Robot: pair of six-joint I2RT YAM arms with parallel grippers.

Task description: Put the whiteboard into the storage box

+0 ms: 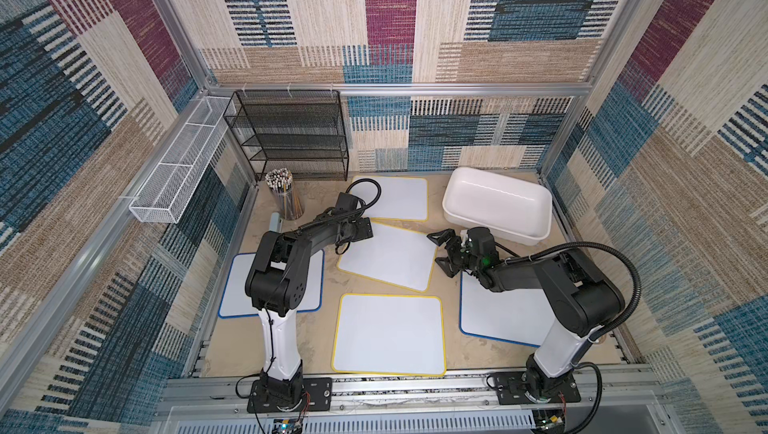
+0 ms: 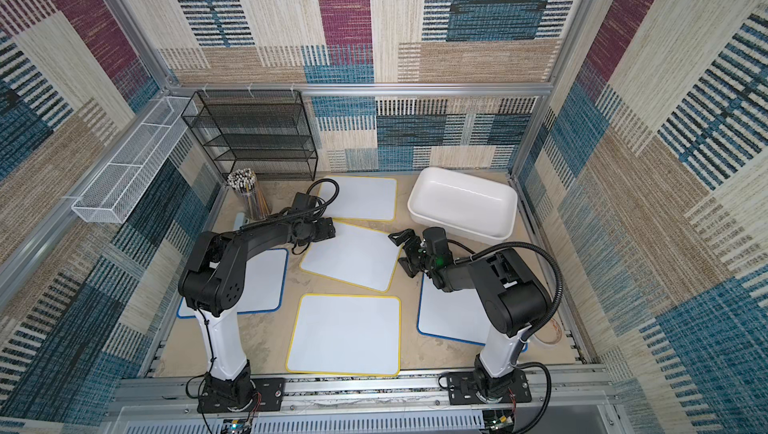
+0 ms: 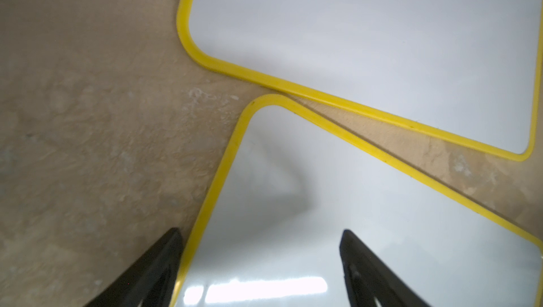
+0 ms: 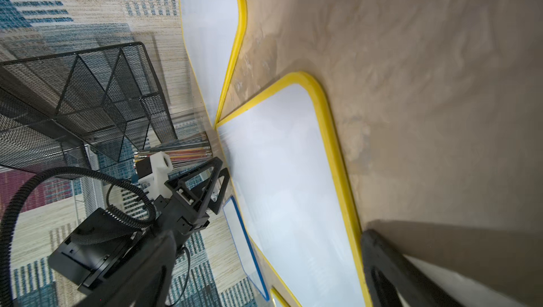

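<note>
A white whiteboard with a yellow rim (image 1: 389, 256) lies flat and slightly turned in the middle of the table. My left gripper is over its left end, fingers wide apart, one beside the yellow edge; nothing is gripped. At the right end my right gripper also stands open, one fingertip close to the rim; whether it touches is unclear. The empty white storage box (image 1: 497, 198) sits at the back right. Other yellow-rimmed whiteboards lie behind (image 1: 400, 198) and in front (image 1: 388, 334).
Blue-rimmed boards lie at the left (image 1: 240, 286) and right (image 1: 496, 310), partly under the arms. A pen holder (image 1: 288, 200) and black wire rack (image 1: 292, 134) stand back left. A white wire basket (image 1: 180, 158) hangs on the left wall.
</note>
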